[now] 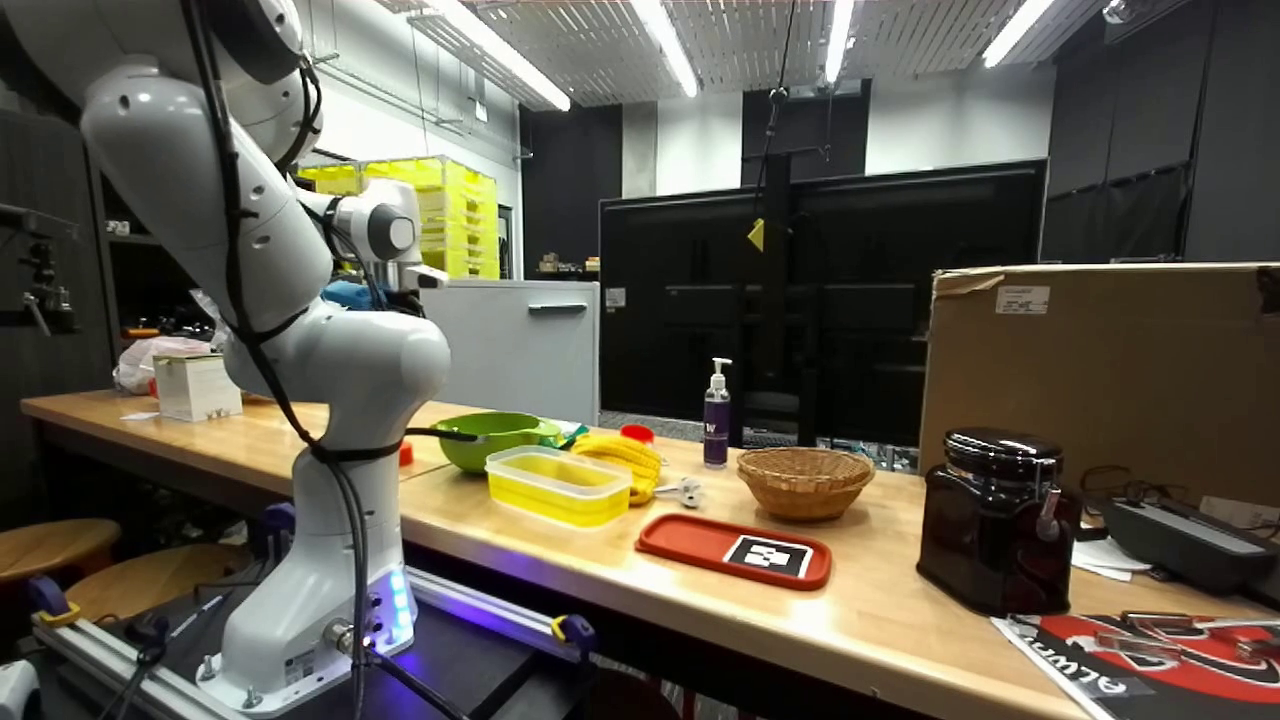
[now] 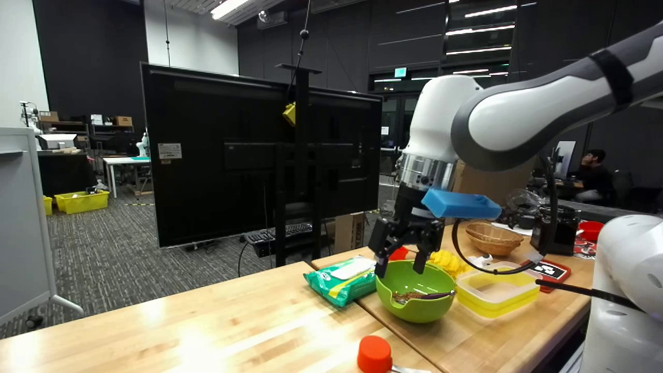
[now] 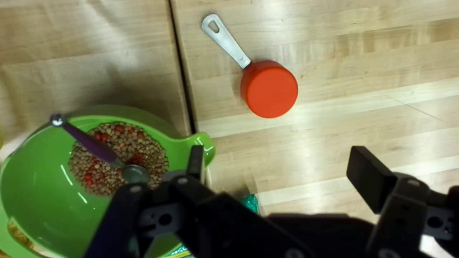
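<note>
My gripper stands open above the table, its two dark fingers wide apart and nothing between them. Under the left finger lies the spout side of a green bowl (image 3: 38, 189), which holds brown lentils (image 3: 129, 144) with red bits and a purple-handled spoon (image 3: 92, 144). Ahead of the fingers in the wrist view, a red measuring cup (image 3: 271, 92) rests on the bare wood, its metal handle pointing up and left. Exterior view 2 shows the gripper (image 2: 401, 264) above the bowl (image 2: 398, 307), and the red cup (image 2: 374, 354) nearer the camera.
Beside the bowl lie a green wipes pack (image 2: 345, 280), a yellow-tinted clear container (image 1: 558, 492) and a yellow cloth (image 1: 624, 454). Farther right are a pump bottle (image 1: 716, 420), wicker basket (image 1: 804, 480), red tray (image 1: 684, 536) and dark jar (image 1: 998, 528). Wood beyond the red cup is clear.
</note>
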